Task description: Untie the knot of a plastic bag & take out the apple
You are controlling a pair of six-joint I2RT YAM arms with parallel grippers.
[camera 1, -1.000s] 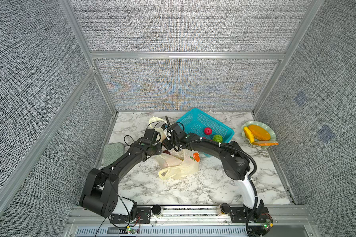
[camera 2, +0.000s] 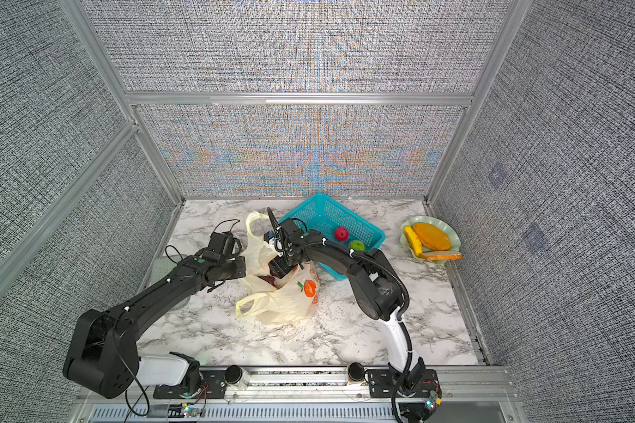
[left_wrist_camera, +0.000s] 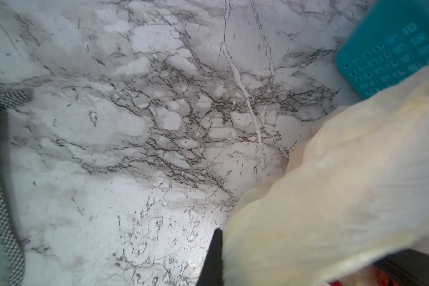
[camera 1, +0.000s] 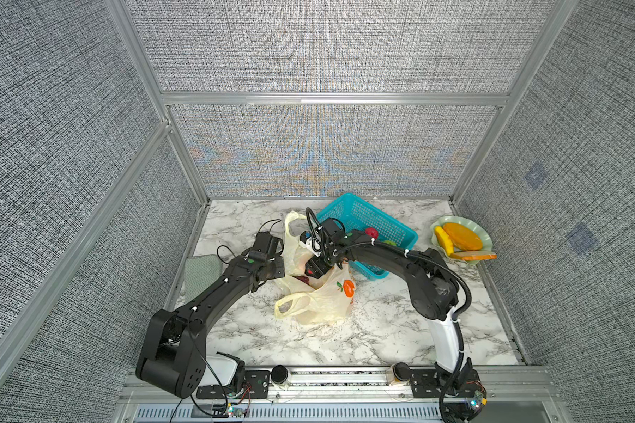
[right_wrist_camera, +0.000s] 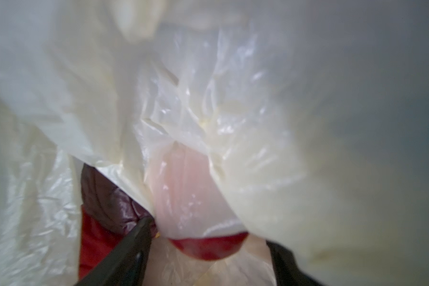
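The cream plastic bag point(camera 1: 321, 306) lies mid-table with its mouth spread open and an orange print on its side. At the bag's left edge, my left gripper point(camera 1: 280, 272) is shut on the film, which hides most of its fingers in the left wrist view. My right gripper is inside the mouth, its fingers point(right_wrist_camera: 128, 259) apart. Between and just ahead of them is a rounded red fruit point(right_wrist_camera: 208, 247), probably the apple, its upper part covered by translucent film. A dark purple item point(right_wrist_camera: 110, 200) and a red one point(right_wrist_camera: 96, 238) are left of it.
Behind the bag stands a turquoise basket point(camera 1: 345, 203) holding a red and a green fruit. A pale green plate point(camera 1: 484, 232) with yellow and orange food is at far right. A grey-green mat point(camera 1: 203, 271) lies left. The front table is clear.
My right gripper has moved right and toward the front, further over the bag's contents. The left arm has shifted slightly left. The bag's far handle has swung right and its mouth is spread wider.
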